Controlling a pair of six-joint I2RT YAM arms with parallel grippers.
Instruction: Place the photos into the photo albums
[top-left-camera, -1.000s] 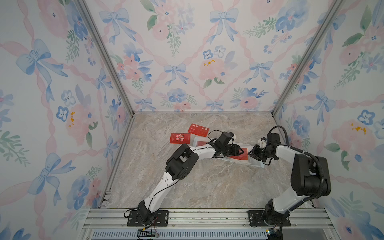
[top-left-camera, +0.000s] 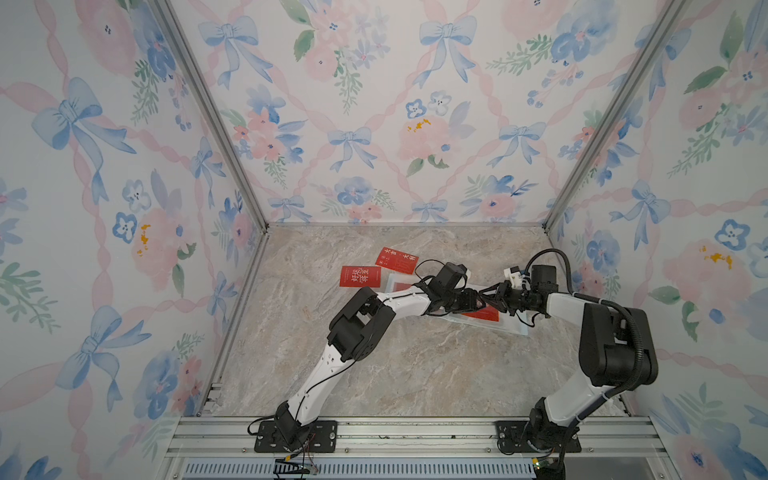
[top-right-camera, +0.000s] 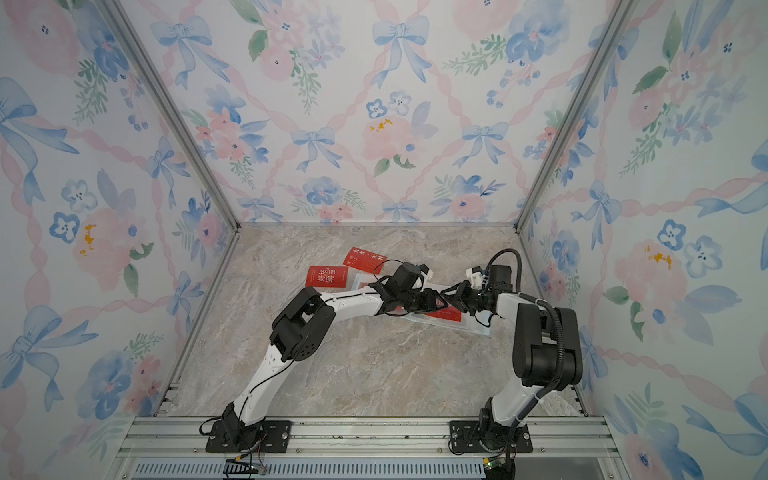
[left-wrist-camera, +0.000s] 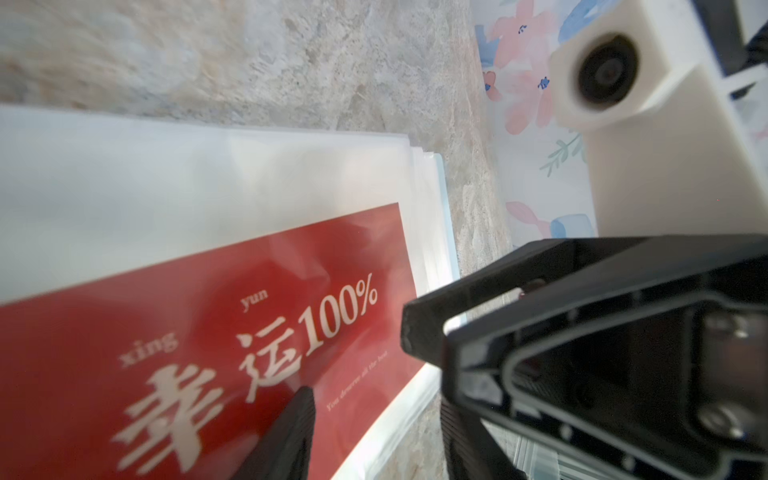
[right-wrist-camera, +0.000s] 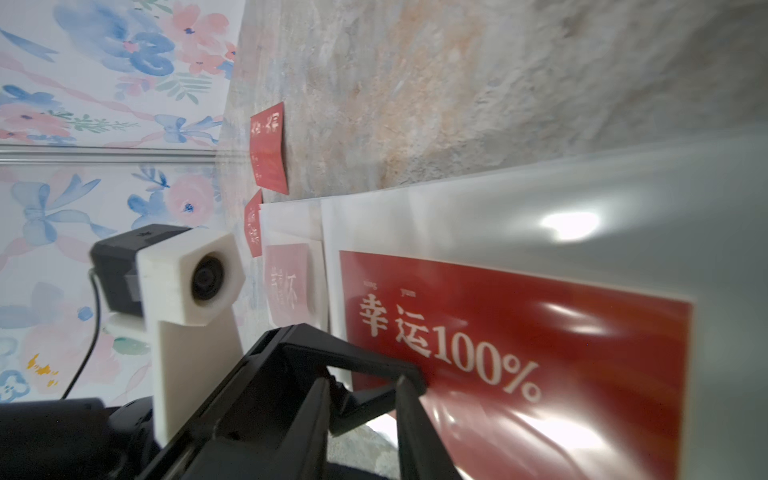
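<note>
A white album with clear pages (right-wrist-camera: 496, 208) lies open at centre right, with the red "幸运100%" photo (right-wrist-camera: 608, 360) on its right part, seemingly under plastic, and a paler red photo (right-wrist-camera: 288, 280) on its left. Both grippers are over it, fingertips close together. My left gripper (top-left-camera: 472, 302) is low at the middle. My right gripper (top-left-camera: 492, 297) reaches in from the right. In the wrist views the fingertips of both overlap or are cut off, so I cannot tell how far they are open or what is between them.
Two loose red photos, one left (top-left-camera: 360, 276) and one further back (top-left-camera: 396, 260), lie on the marble surface beside the album. The front and left of the surface are clear.
My right gripper has moved left over the album, right up to my left gripper, which has stayed almost in place. The loose photos are unchanged.
</note>
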